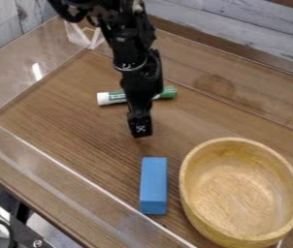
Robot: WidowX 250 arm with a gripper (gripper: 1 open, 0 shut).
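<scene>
The black gripper [140, 108] hangs from the top centre over the wooden table, its fingers low above the middle. Behind it lies a green and white marker-like tube [112, 98], partly hidden by the arm. A small dark patterned piece at the lower fingertips is too small to tell apart from the gripper. A blue block [153, 185] lies toward the front, and a tan round bowl [242, 231] stands at the front right.
The left part of the table [52, 131] and the back right are clear. A clear edge strip runs along the left and front, with cables at the lower left corner.
</scene>
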